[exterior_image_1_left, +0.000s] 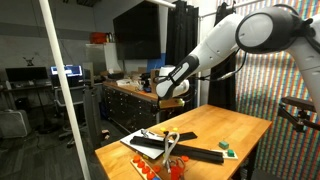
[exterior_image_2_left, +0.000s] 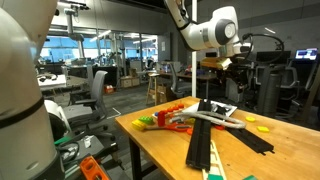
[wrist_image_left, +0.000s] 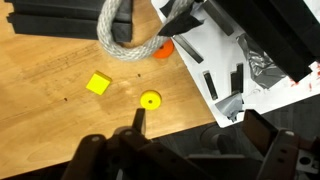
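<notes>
My gripper stands open, its dark fingers wide apart with nothing held between them. In the first exterior view the gripper (exterior_image_1_left: 170, 102) hangs above the far left part of the table. Below it in the wrist view lie a round yellow piece (wrist_image_left: 150, 100) and, further left, a square yellow block (wrist_image_left: 98, 83). An orange disc (wrist_image_left: 165, 48) shows beside a grey rope-like loop (wrist_image_left: 130, 52). A white sheet (wrist_image_left: 225, 65) with small dark pieces and a silvery wedge-like piece (wrist_image_left: 231, 106) lies to the right.
Long black bars (exterior_image_1_left: 200, 153) lie across the wooden table (exterior_image_1_left: 225, 120). Red and yellow items (exterior_image_1_left: 150, 168) crowd its near left corner. A small green block (exterior_image_1_left: 223, 145) sits toward the right. The table's right half is mostly clear.
</notes>
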